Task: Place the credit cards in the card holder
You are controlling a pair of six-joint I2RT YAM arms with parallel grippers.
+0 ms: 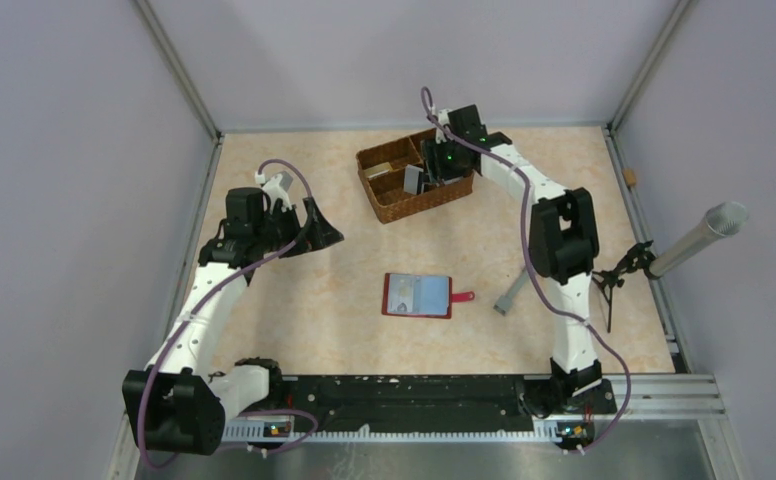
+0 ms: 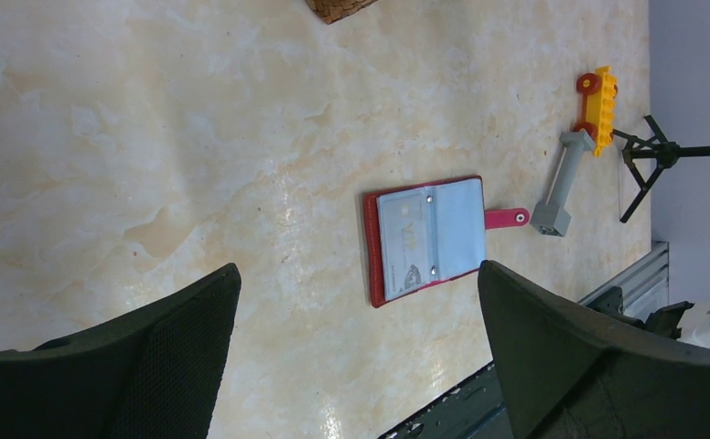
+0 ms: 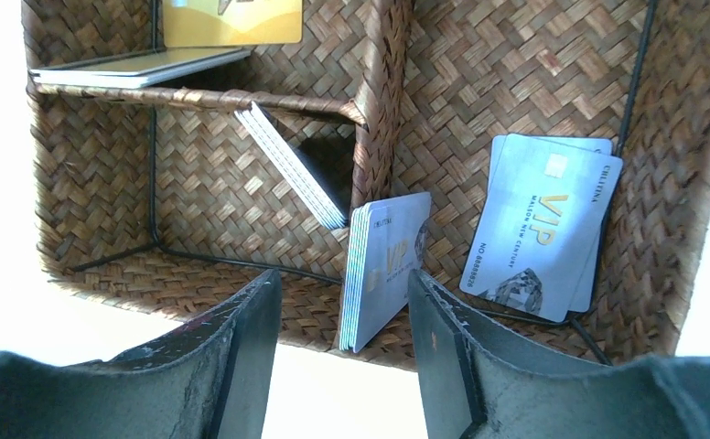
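Observation:
The card holder (image 2: 370, 247) lies opened flat on the table, its red strap (image 2: 507, 218) pointing right; a card shows under its left clear sleeve. At the back, a woven basket (image 1: 409, 208) with compartments holds the credit cards. One stack of silver cards (image 3: 388, 261) stands on edge by the divider; two overlapping cards (image 3: 543, 224) lie flat to its right. Another stack (image 3: 292, 169) leans in the left compartment. Over the basket, my right gripper is open, its fingers either side of the standing stack, contact not visible. My left gripper hangs open and empty left of the holder.
Gold cards (image 3: 232, 23) sit in the basket's rear left compartment. A grey tool-like piece (image 2: 560, 187) and a yellow toy (image 2: 598, 112) lie right of the holder, near a black stand (image 2: 662, 155). Bare table surrounds the holder's left and front.

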